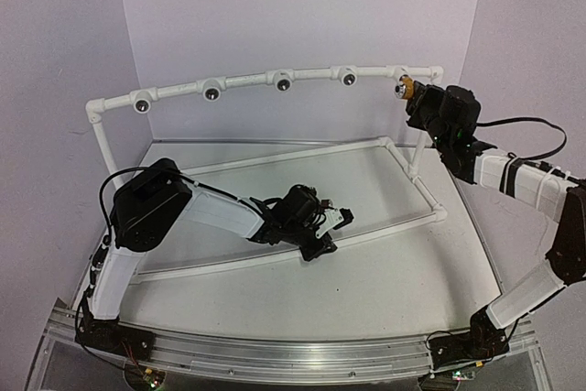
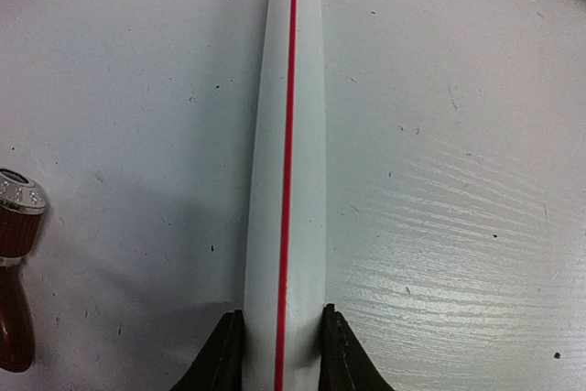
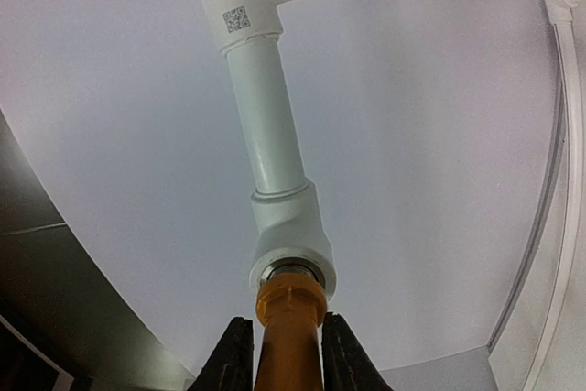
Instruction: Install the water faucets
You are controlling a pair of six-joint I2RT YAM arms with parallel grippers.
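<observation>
An orange faucet (image 3: pixel 291 345) is between the fingers of my right gripper, which is shut on it. Its collar end meets the metal-lined mouth of the rightmost white tee (image 3: pixel 291 217); how deep it sits cannot be seen. The top view has the right gripper (image 1: pixel 414 98) and the faucet's silver tip (image 1: pixel 400 91) at the right end of the upper rail. My left gripper is shut on the frame's lower front pipe (image 2: pixel 302 135), which bears a red stripe. A brown faucet (image 2: pixel 16 272) with a silver tip lies on the table beside that pipe.
Several other tees along the upper rail (image 1: pixel 316 74) have dark open mouths, such as the leftmost tee (image 1: pixel 142 103). The white table (image 1: pixel 385 281) is bare in front of the frame. Walls close in behind and at both sides.
</observation>
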